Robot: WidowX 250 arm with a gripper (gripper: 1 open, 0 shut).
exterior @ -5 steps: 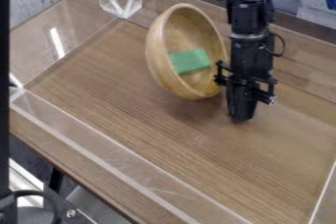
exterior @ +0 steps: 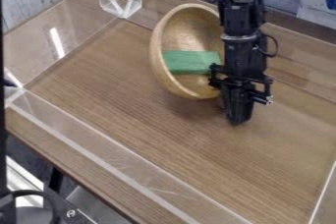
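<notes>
The black arm hangs from the top centre-right, and its gripper [exterior: 239, 110] is low over the wooden table, beside a tan bowl [exterior: 171, 33] that is tilted up steeply on its side. The gripper is at the bowl's lower right rim; its fingertips are dark and crowded, and whether anything is between them is hard to see. A green block [exterior: 190, 61] lies inside the bowl, on its lower part.
A white wire-like object [exterior: 121, 0] stands at the back left. The front and left of the wooden table [exterior: 157, 169] are clear. A dark object [exterior: 29, 208] shows at the bottom left corner.
The green block has turned in the bowl and now shows larger. The arm and gripper have shifted very slightly left.
</notes>
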